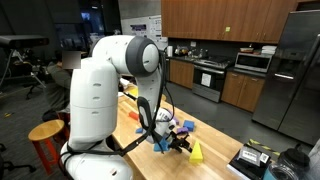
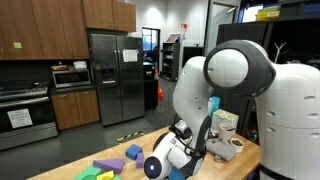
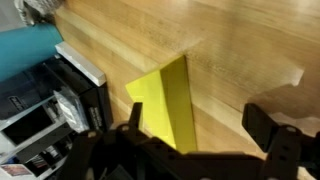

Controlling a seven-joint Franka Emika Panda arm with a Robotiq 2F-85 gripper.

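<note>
A yellow block (image 1: 196, 154) with a slanted, wedge-like shape rests on the wooden table at the right of my gripper (image 1: 189, 147) in exterior view 1. From the wrist view, the yellow block (image 3: 166, 103) lies on the tabletop towards the left finger, with bare wood towards the right finger. My gripper is open there, its dark fingers wide apart and nothing held between them. In exterior view 2 the arm hides the gripper's surroundings.
A blue block (image 1: 188, 125) lies behind the gripper. In exterior view 2, a purple block (image 2: 110, 165) and another blue block (image 2: 130, 136) lie on the table. Dark boxes and canisters (image 1: 294, 161) crowd the right end. Bare wood (image 1: 222, 149) shows right of the yellow block.
</note>
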